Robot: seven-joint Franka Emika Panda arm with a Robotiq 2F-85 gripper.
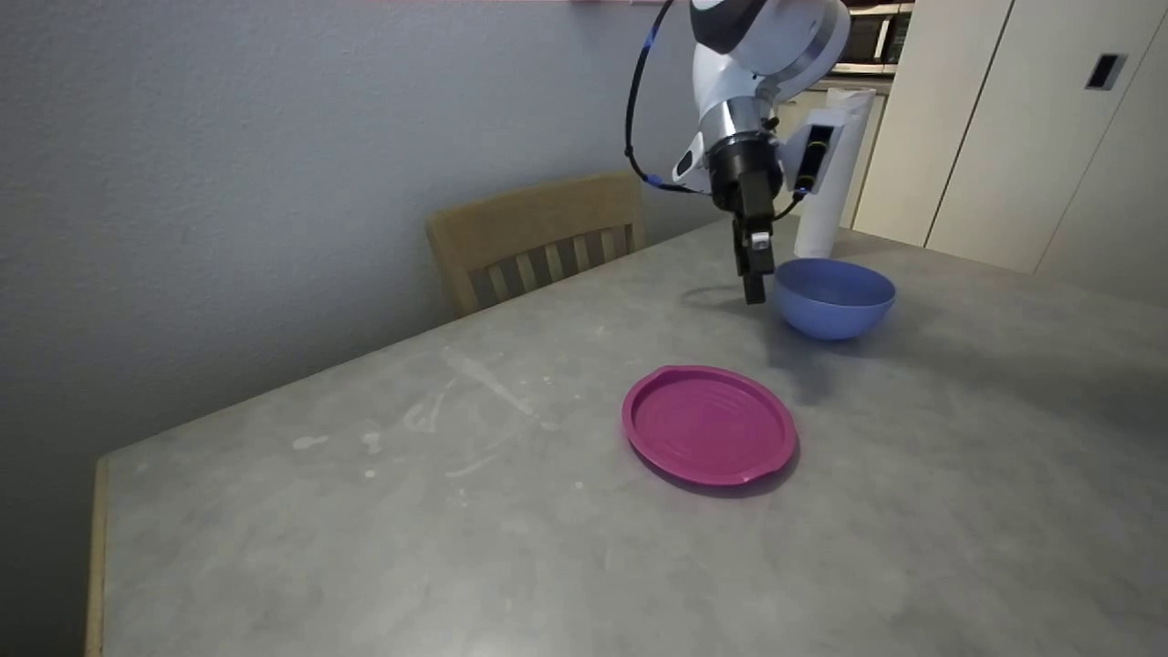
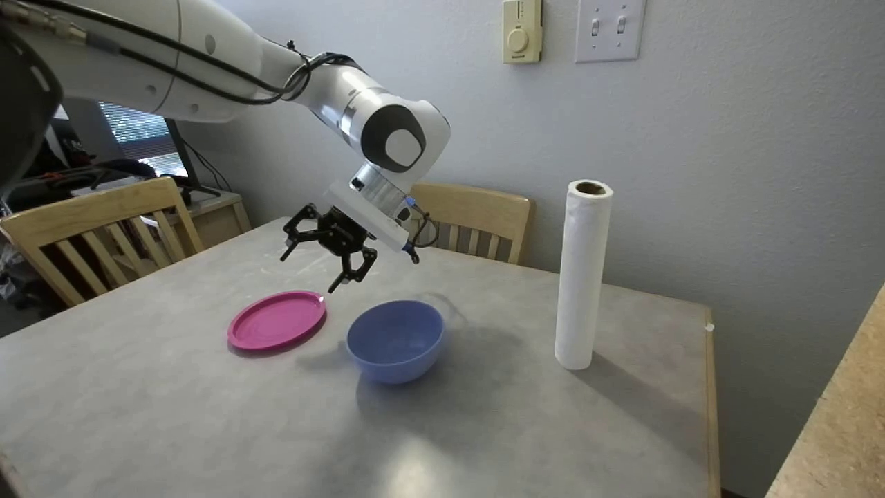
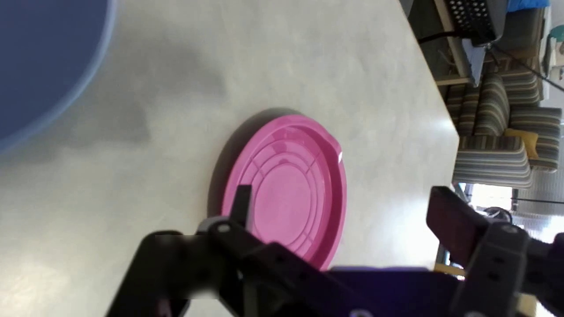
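Observation:
My gripper (image 2: 308, 272) hangs in the air above the table, open, its two fingers spread wide with nothing between them. Flat on the tabletop lies a pink plate or lid (image 1: 709, 425) with a raised rim. The blue bowl (image 2: 395, 341) stands upright, apart from the plate, and its visible inside looks empty. From the wrist camera, the pink plate (image 3: 288, 185) shows beyond the left finger, which covers part of its lower edge. The bowl (image 3: 42, 63) is cut off at the upper left of that view.
An upright white paper roll (image 2: 582, 274) stands near the table's end. A wooden chair stands at the wall side. The table (image 1: 361, 526) is bare to the left of the plate in exterior view 1.

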